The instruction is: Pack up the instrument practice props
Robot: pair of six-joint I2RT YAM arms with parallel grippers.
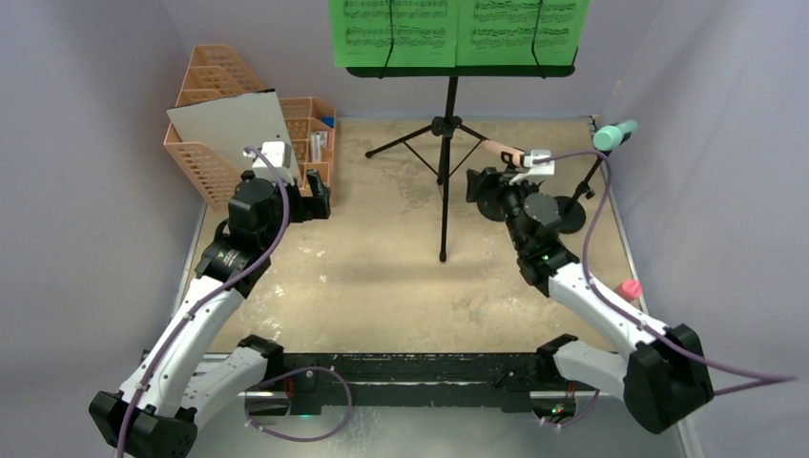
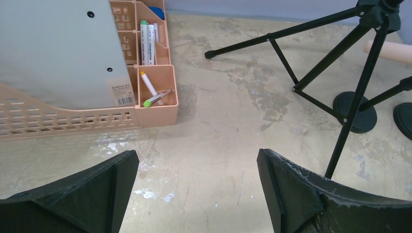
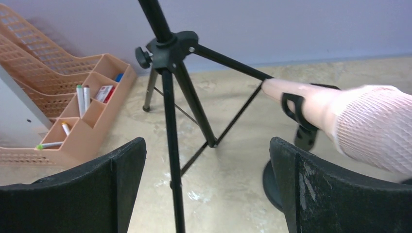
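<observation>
A pink microphone (image 3: 335,104) rests in a clip on a short stand with a round black base (image 3: 273,187). My right gripper is open in front of it, its fingers spread and empty. A teal microphone (image 1: 613,135) on another stand is at the right, seen in the top view. Between the two sides stands a black tripod music stand (image 1: 448,143) bearing green sheet music (image 1: 458,33). Open and empty, my left gripper hovers near the peach organizer (image 2: 158,114), which holds a white board (image 2: 58,53) and several markers (image 2: 150,43).
Behind my right forearm lies a pink-red object (image 1: 628,290), partly hidden. The tripod's leg (image 1: 443,229) reaches forward between the arms. Bare tan floor (image 1: 372,286) lies open at the front middle.
</observation>
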